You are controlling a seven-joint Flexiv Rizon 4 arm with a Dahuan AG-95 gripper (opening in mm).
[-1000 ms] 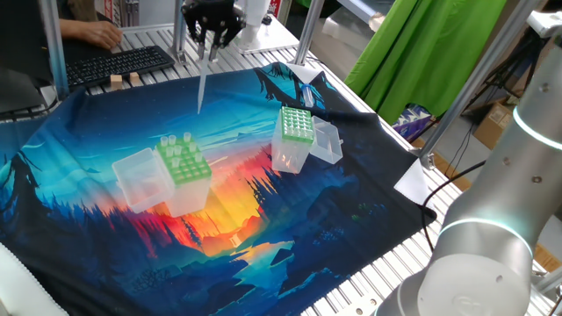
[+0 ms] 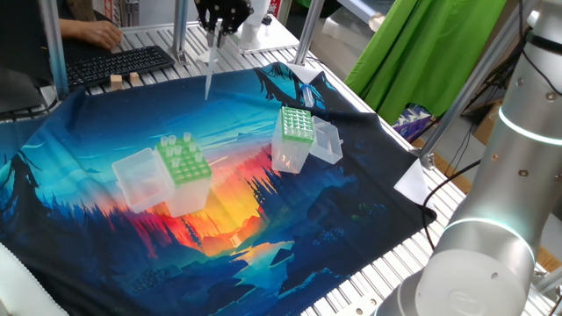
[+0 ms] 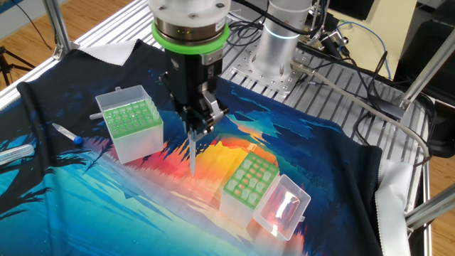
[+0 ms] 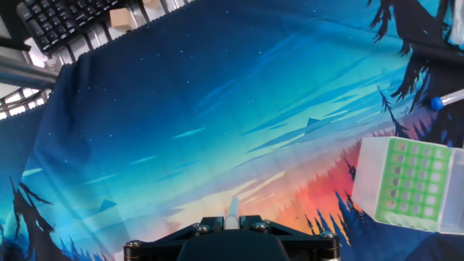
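Note:
My gripper (image 3: 192,128) is shut on a slim translucent pipette tip (image 3: 192,155), which hangs point down above the cloth. In the wrist view the tip (image 4: 232,214) pokes out between the fingers at the bottom edge. One box (image 2: 183,175) has a green rack with several pale tips standing up from its far part; its clear lid lies open to the side. The other box (image 2: 293,140) also has a green rack and an open clear lid, and its tops sit level. From exterior view 2, the gripper hangs between the two boxes, apart from both.
A patterned cloth (image 2: 255,254) covers the table. A blue-capped pen or tube (image 3: 67,134) lies near one box. Beyond the cloth are a keyboard (image 2: 120,65) and small wooden blocks (image 2: 116,81); a person's hand (image 2: 103,34) rests by the keyboard.
In exterior view 1 my gripper has risen and shifted slightly right, with the tip still held in it. The boxes and their lids stay where they were.

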